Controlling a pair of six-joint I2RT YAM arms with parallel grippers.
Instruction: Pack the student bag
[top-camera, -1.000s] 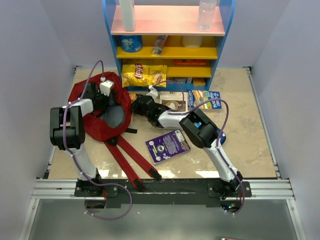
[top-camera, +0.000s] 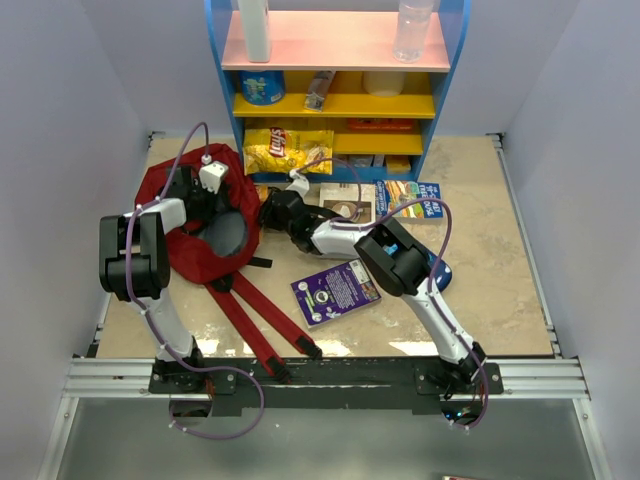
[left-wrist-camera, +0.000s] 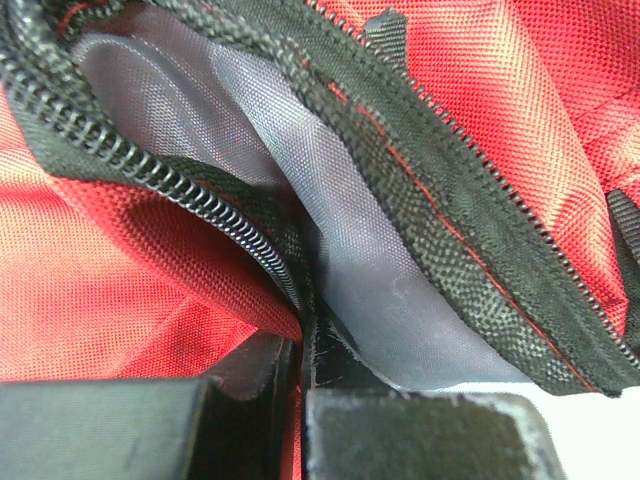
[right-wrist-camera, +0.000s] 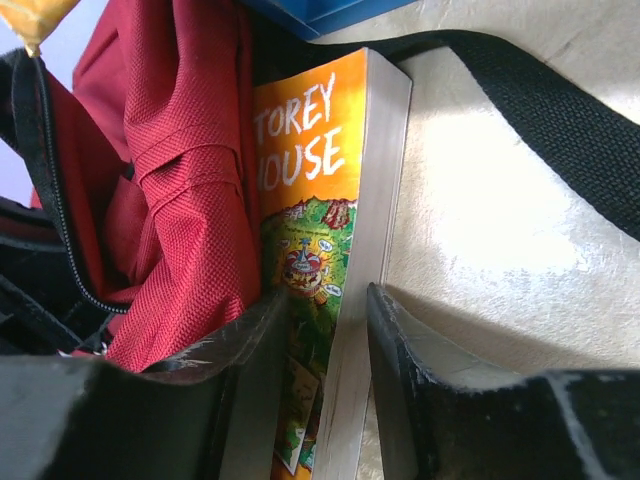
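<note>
The red bag (top-camera: 190, 262) lies on the left of the table, mouth open, its grey lining (top-camera: 226, 234) showing. My left gripper is shut on the bag's black zipper edge (left-wrist-camera: 210, 200). Against the bag's right side rests a thick book with an orange and green cover (right-wrist-camera: 318, 140), pale page edges facing right. My right gripper is part open with the book between its fingers, one before the cover and one by the page edges; firm contact on both sides cannot be made out. In the top view the arm mostly hides this book.
A purple book (top-camera: 336, 293) lies front centre, and other books (top-camera: 410, 198) lie before the shelf (top-camera: 340, 107). A yellow chips bag (top-camera: 288, 150) sits on the shelf. Red straps (top-camera: 262, 320) stretch towards the front. Bare table lies at the right.
My right gripper has shifted slightly left, towards the bag's side. The left arm and the bag look almost unmoved.
</note>
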